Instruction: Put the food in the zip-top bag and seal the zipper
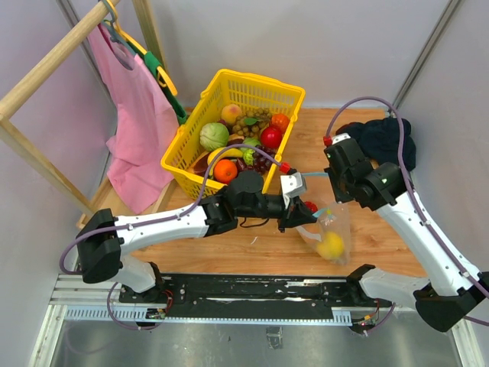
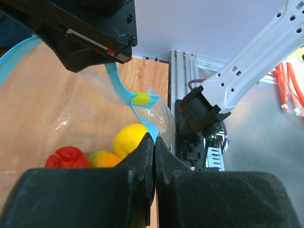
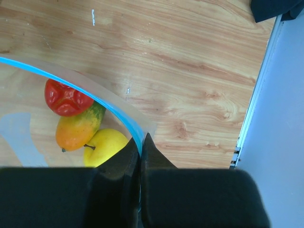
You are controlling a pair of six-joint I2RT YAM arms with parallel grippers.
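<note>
A clear zip bag [image 1: 342, 222] with a blue zipper strip hangs between my two grippers above the table. Through its plastic show a red tomato-like piece [image 3: 68, 98], an orange-green mango [image 3: 78, 127] and a yellow fruit [image 3: 105, 146]. My left gripper is shut on the blue rim [image 2: 151, 127], near a yellow tab [image 2: 141, 98] on the strip. On another stretch of the rim [image 3: 126, 119], my right gripper is shut as well. The bag's mouth gapes between the two holds.
A yellow basket [image 1: 179, 164] full of fruit and vegetables stands behind the left arm. Dark cloth [image 1: 374, 141] lies at the back right. A pink garment [image 1: 137, 130] hangs from a wooden rack on the left. Bare wood [image 1: 221, 256] shows at the front left.
</note>
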